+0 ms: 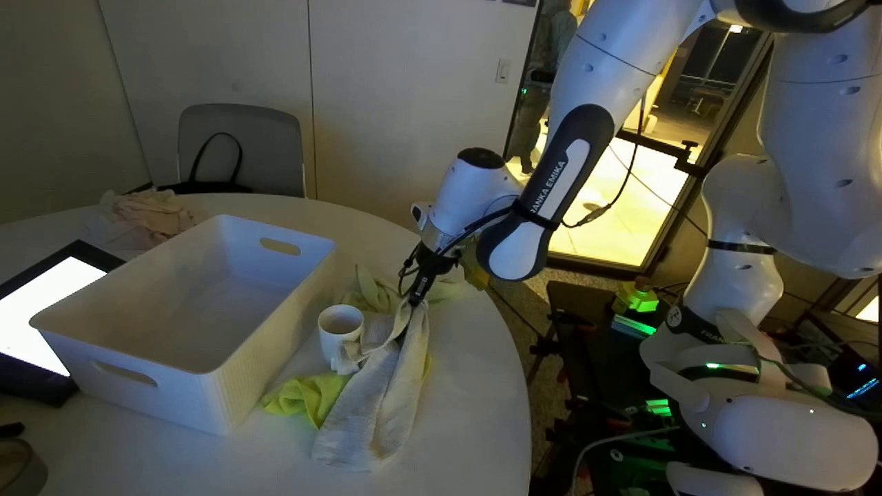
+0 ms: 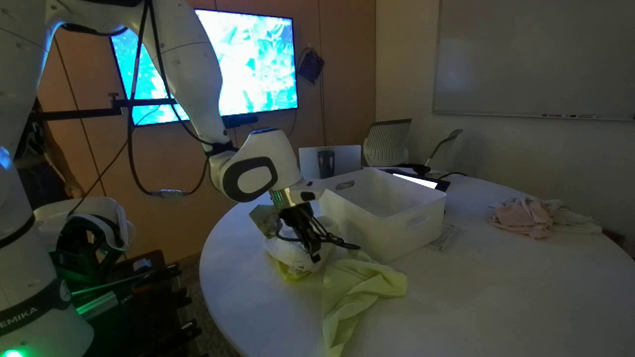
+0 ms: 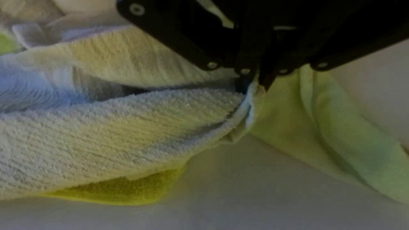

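My gripper (image 1: pixel 413 299) is shut on a pinched edge of a white towel (image 1: pixel 378 410). From the fingertips the towel hangs in folds, its lower part still resting on the table. In the wrist view the gripper grips a thin fold of the white towel (image 3: pixel 115 141). A yellow-green cloth (image 1: pixel 306 395) lies partly beneath the towel. Behind it, a paler green cloth (image 3: pixel 329 130) is spread on the table. A white mug (image 1: pixel 340 329) stands upright beside the towel, part of which covers the mug's lower side.
A large white bin (image 1: pixel 273 331), empty as far as shows, stands left of the mug. Pinkish cloths (image 2: pixel 524 217) lie apart on the table, and a lit tablet (image 1: pixel 41 306) sits beyond the bin. Bare tabletop (image 2: pixel 476 285) is free at the front right of exterior view 2.
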